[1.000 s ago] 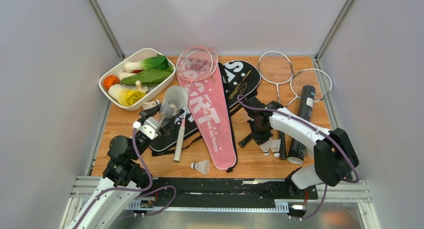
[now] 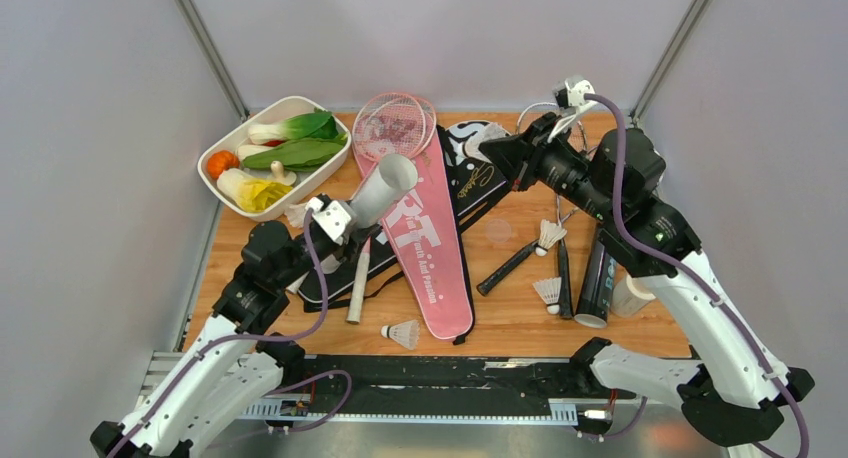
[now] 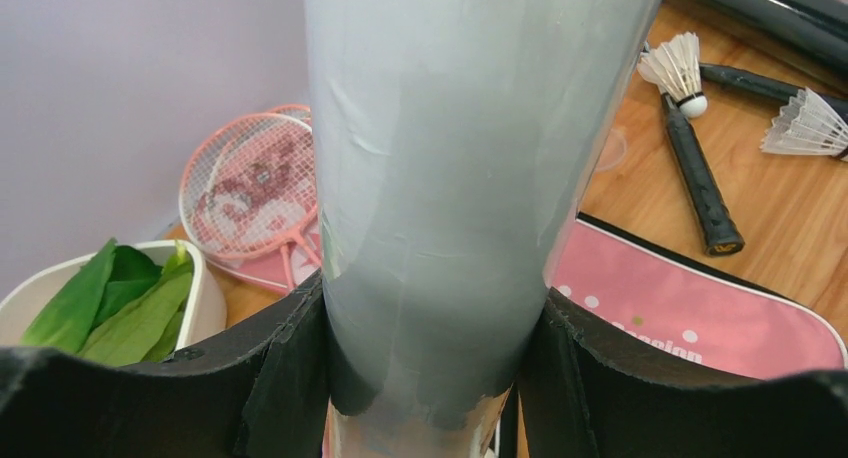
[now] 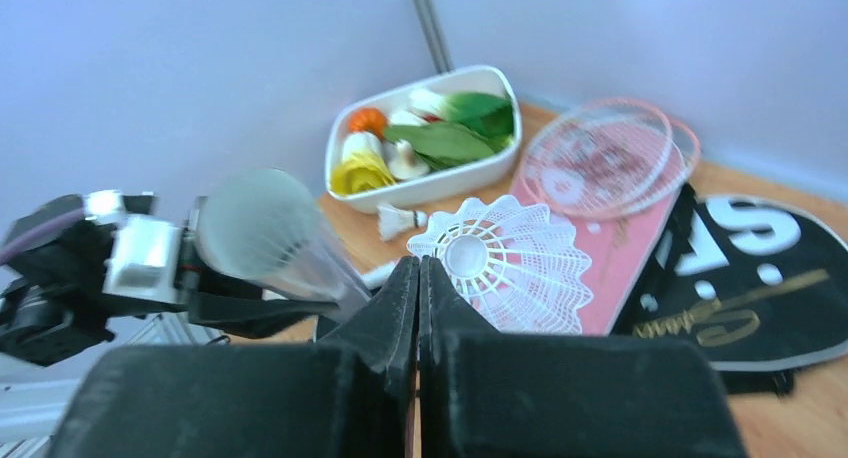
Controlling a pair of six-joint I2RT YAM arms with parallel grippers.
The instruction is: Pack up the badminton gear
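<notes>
A white shuttlecock tube (image 2: 385,188) is held upright-tilted by my left gripper, shut around it, above the pink racket bag (image 2: 425,258) and black bag (image 2: 480,188). My right gripper is raised on the right, fingers shut, with a white shuttlecock (image 4: 500,268) at their tips. Pink rackets (image 2: 390,128) lie at the back centre; shuttlecocks (image 2: 400,334) lie near the front and among the dark racket handles (image 3: 700,188) on the right.
A white bin of vegetables (image 2: 320,178) fills the back left. A black tube (image 2: 598,278) and a pale cylinder (image 2: 630,296) lie at the right. Some bare wood shows at front left and centre right.
My right arm has risen from among the right-hand shuttlecocks toward the back, carrying a shuttlecock. My left gripper has lifted and tilted the white tube slightly rightward.
</notes>
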